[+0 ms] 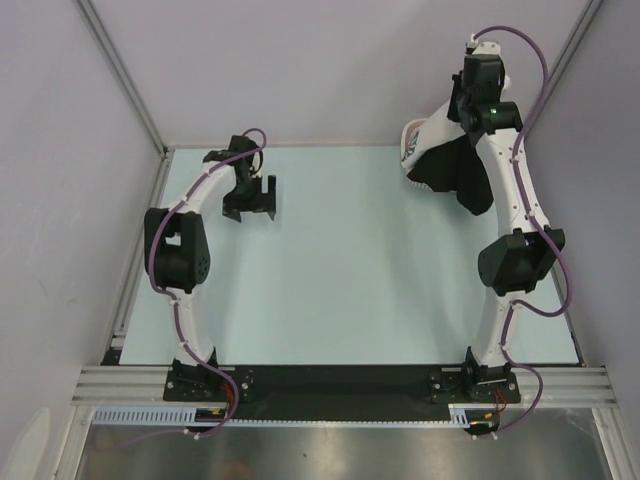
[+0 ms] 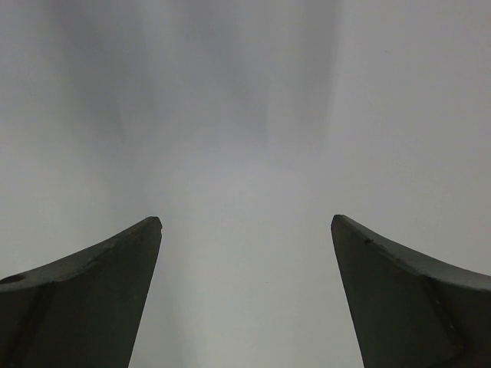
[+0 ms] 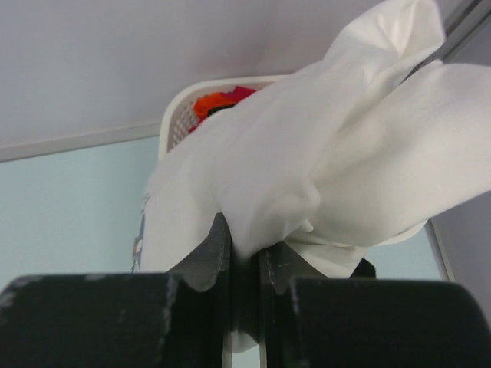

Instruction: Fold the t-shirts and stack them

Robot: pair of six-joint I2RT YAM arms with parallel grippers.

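Note:
A white t-shirt [image 3: 276, 146] is bunched between the fingers of my right gripper, which is shut on it. In the top view this shirt [image 1: 432, 132] hangs from the right gripper [image 1: 468, 105], and black cloth [image 1: 458, 172] droops below it; whether that is part of the same shirt I cannot tell. The white basket [image 1: 408, 127] behind is mostly covered. Orange and red cloth [image 3: 219, 101] shows inside the basket. Over at the left, my left gripper [image 1: 249, 203] is open above the table, and its wrist view has nothing between the fingers.
The pale table [image 1: 320, 260] is bare across its middle and front. Walls stand close behind and to the right of the basket, with a metal rail [image 1: 566, 60] in the back right corner.

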